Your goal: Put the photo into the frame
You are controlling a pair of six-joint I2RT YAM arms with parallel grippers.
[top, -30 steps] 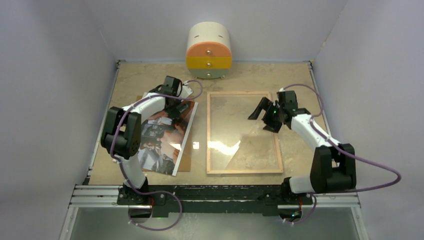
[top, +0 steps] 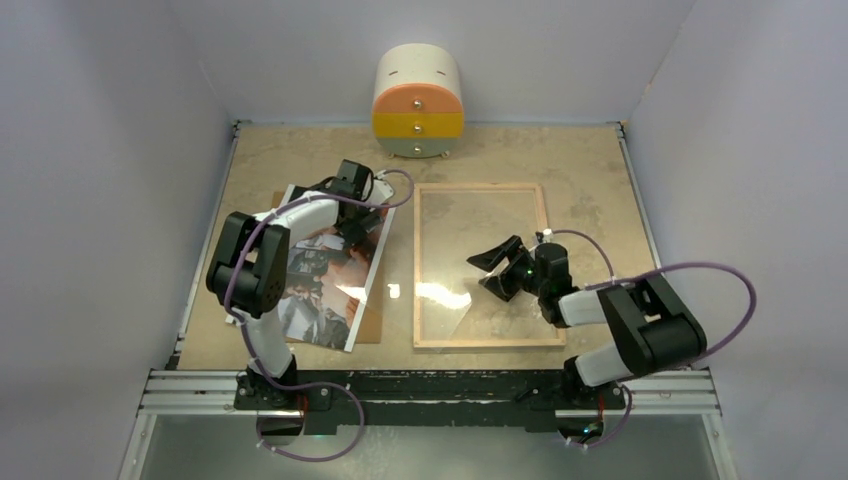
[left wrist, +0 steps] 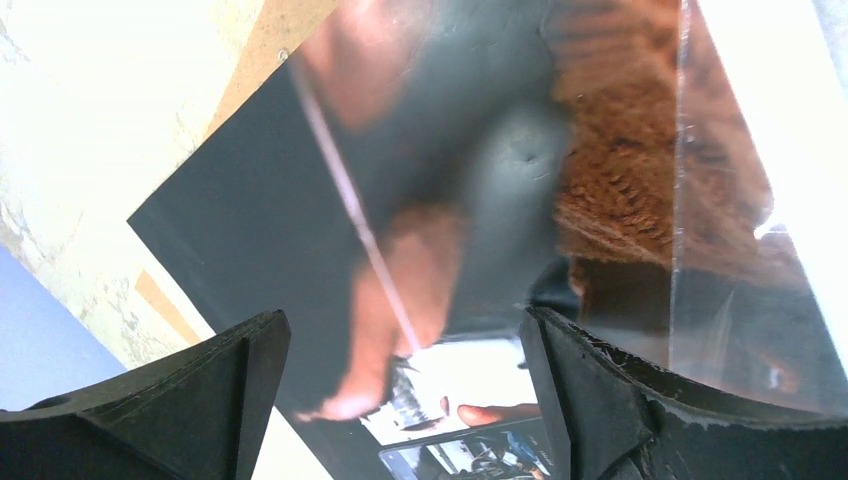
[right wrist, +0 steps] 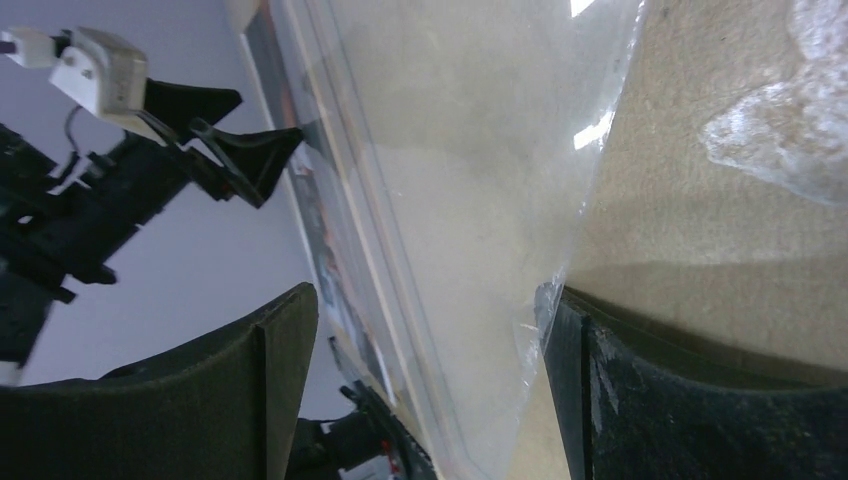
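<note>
The photo [top: 315, 285], printed with dark clothing and hands, lies at the left of the table on a brown board [top: 370, 325]. Above its far part is my left gripper [top: 362, 225], its fingers apart and only the print below them in the left wrist view. To the right lies the light wooden frame [top: 490, 187]. My right gripper [top: 482, 273] reaches into the frame's area from the right. In the right wrist view its fingers stand wide apart, and the edge of a clear sheet [right wrist: 480, 170] runs past the right fingertip [right wrist: 550, 310]; whether they touch is unclear.
A small drawer cabinet [top: 417, 105] with orange, yellow and green drawers stands at the back wall. Glare spots show on the clear surfaces. Bare table lies behind the frame and in a narrow gap between photo and frame.
My right gripper has come left and toward the front over the frame, its wrist swinging down. The left gripper has shifted slightly to the right and forward. Photo and frame look unmoved.
</note>
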